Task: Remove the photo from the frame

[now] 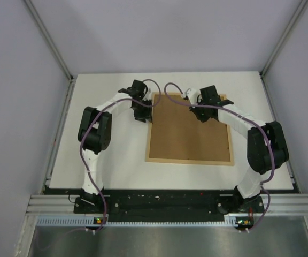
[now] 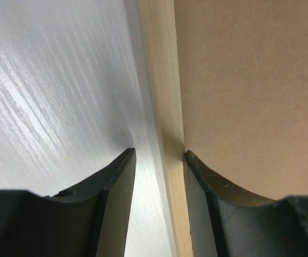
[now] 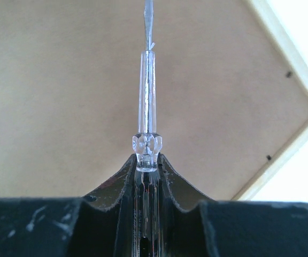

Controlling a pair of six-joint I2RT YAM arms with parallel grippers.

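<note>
A wooden picture frame (image 1: 149, 142) lies back side up on the white table, its brown backing board (image 1: 189, 142) inside the rim. My left gripper stands open at the left rim. In the left wrist view one finger is over the white table and the other at the rim's inner edge. A clear-handled screwdriver (image 3: 147, 107) is in my right gripper, shut on its handle, with the metal blade pointing away over the backing board. The photo itself is hidden.
Dark fasteners (image 3: 289, 74) show along the rim near one corner in the right wrist view. Bare table (image 1: 111, 166) surrounds the frame. Purple cables loop over both arms.
</note>
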